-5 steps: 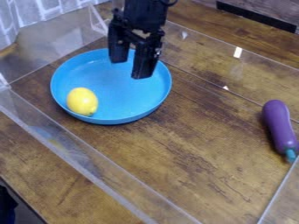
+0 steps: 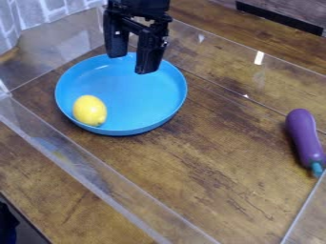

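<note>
My gripper [image 2: 132,50] hangs over the back part of a blue shallow bowl [image 2: 143,112], its two dark fingers spread apart, with nothing visible between them. A yellow oval object [image 2: 90,111], like a lemon, lies in the front left of the bowl, apart from the gripper. A purple eggplant [image 2: 304,141] with a teal tip lies on the wooden table at the far right.
The wooden table [image 2: 211,181] is clear to the front and between bowl and eggplant. Transparent edges run along the left and right sides, and a light patterned surface shows at the top left corner.
The gripper has shifted left over the bowl since about a second ago. The bowl, yellow object and eggplant have not moved.
</note>
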